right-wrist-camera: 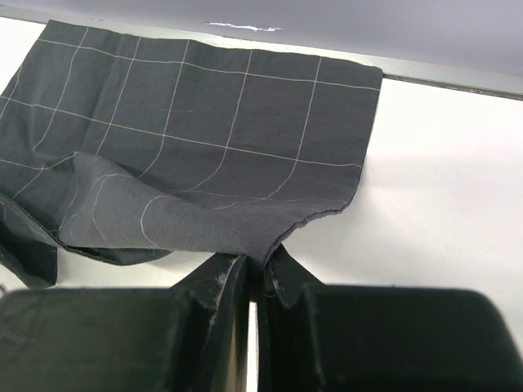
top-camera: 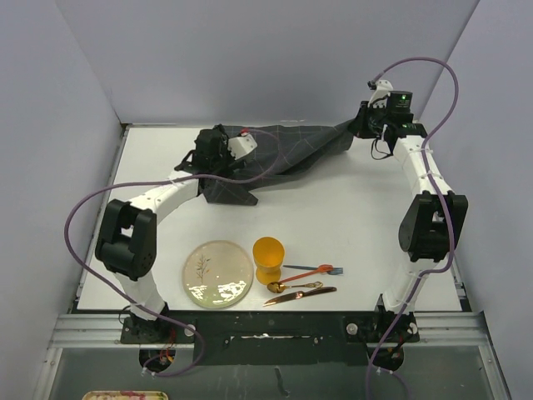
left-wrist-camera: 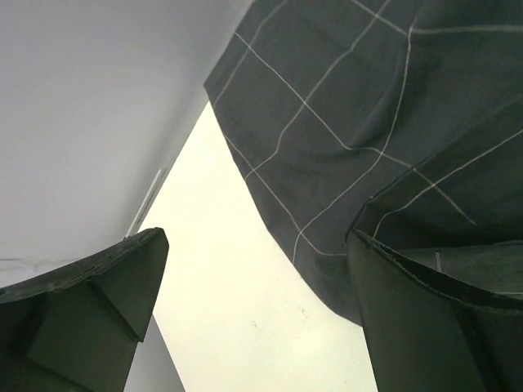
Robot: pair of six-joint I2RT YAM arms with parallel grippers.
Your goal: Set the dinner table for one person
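A dark grey cloth with thin white check lines point(top-camera: 283, 146) lies partly folded along the back of the white table. At its right end my right gripper is shut on the cloth's near edge, pulling it into a raised fold. My left gripper stands open above the cloth's left part, which shows below and beyond its fingers point(left-wrist-camera: 433, 310); nothing is between them. Near the front lie a cream plate point(top-camera: 218, 274) with a plant drawing, a yellow cup point(top-camera: 268, 257), a fork point(top-camera: 333, 270), a gold spoon point(top-camera: 300, 286) and a knife point(top-camera: 300, 296).
A red utensil point(top-camera: 308, 273) lies across the fork beside the cup. Grey walls close in the table at the back and both sides. The table's middle and right point(top-camera: 358, 217) are bare.
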